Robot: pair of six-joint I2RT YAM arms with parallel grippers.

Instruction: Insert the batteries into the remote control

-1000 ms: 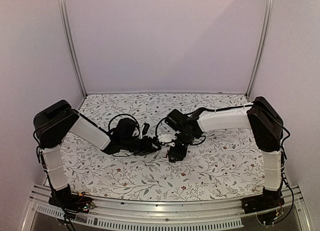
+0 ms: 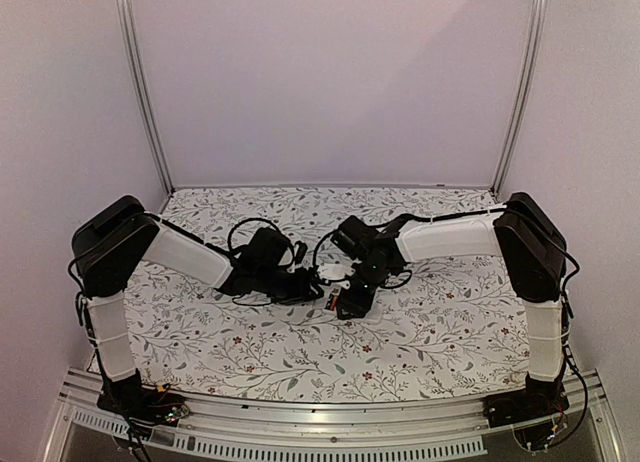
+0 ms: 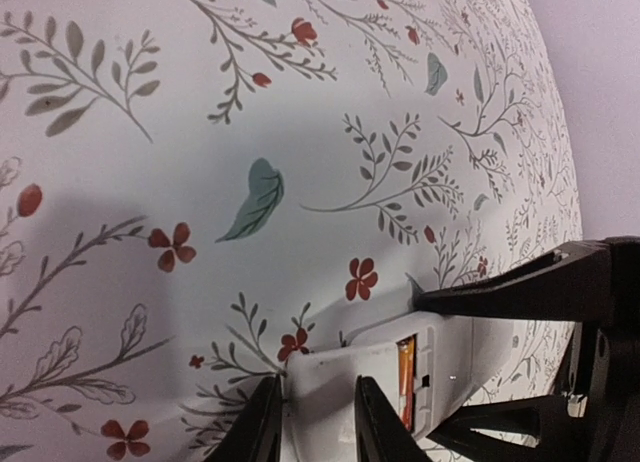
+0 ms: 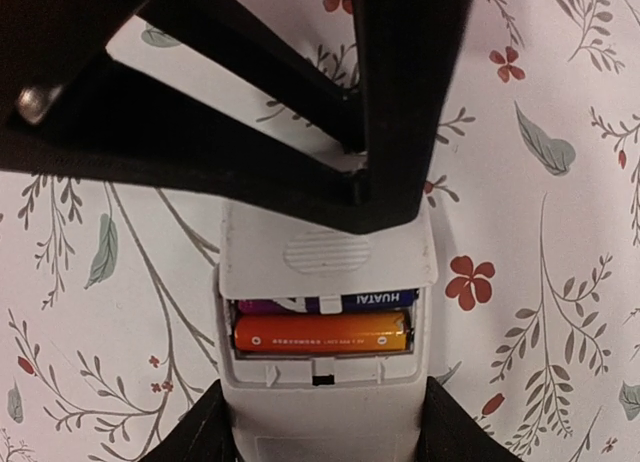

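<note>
The white remote (image 4: 325, 417) is held in my right gripper (image 2: 340, 300), shut on it near the table. In the right wrist view its battery bay shows an orange battery (image 4: 320, 332) and, behind it, a purple battery (image 4: 365, 301) partly covered by a white sliding piece (image 4: 325, 257). The left gripper (image 2: 305, 287) is over that far end, its black fingers close to the piece; in the left wrist view its fingertips stand beside the remote's white end (image 3: 340, 392). How far its fingers are open is hard to tell.
The floral table surface (image 2: 230, 352) is otherwise clear around both arms, bounded by pale walls at back and sides.
My left gripper and arm have shifted slightly right and toward the back over the last second. The right arm looks nearly still.
</note>
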